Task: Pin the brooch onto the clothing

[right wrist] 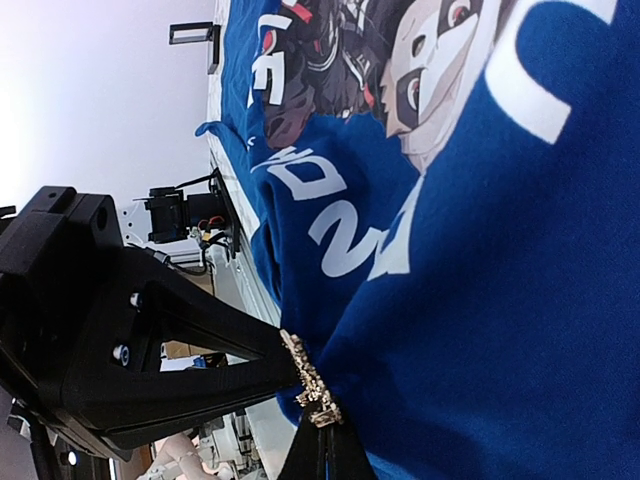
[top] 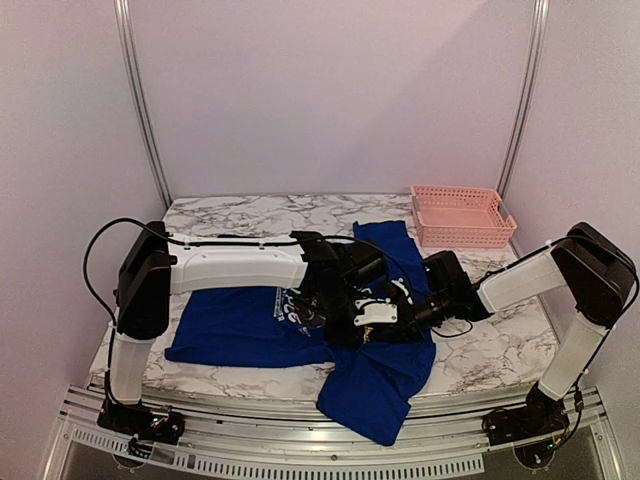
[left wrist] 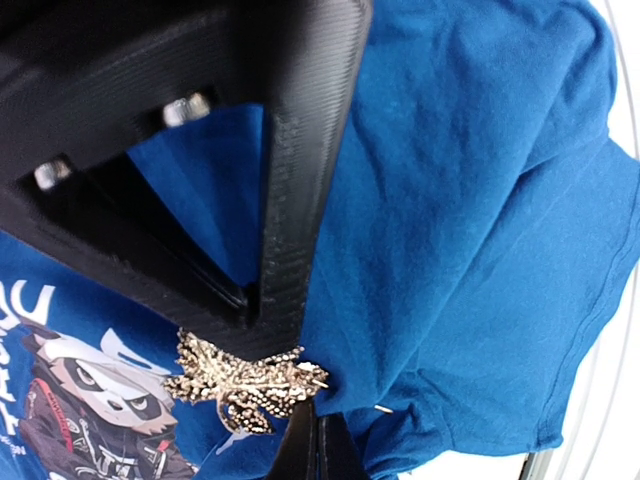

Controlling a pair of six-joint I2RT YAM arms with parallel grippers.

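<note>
The blue shirt (top: 240, 330) lies spread on the marble table, bunched under both grippers, its white lettering and printed character showing. A gold beaded brooch (left wrist: 235, 385) (right wrist: 310, 380) sits at a fold of the fabric. In the left wrist view my left gripper is shut at the fold beside the brooch, with a thin pin visible nearby; the other gripper's black body looms over the brooch. My right gripper is shut right at the brooch; whether it pinches brooch or cloth is hard to tell.
A pink basket (top: 460, 235) stands at the back right. Bare marble shows behind the shirt and at the front left and right. The table's metal front edge lies close below the shirt's hanging part.
</note>
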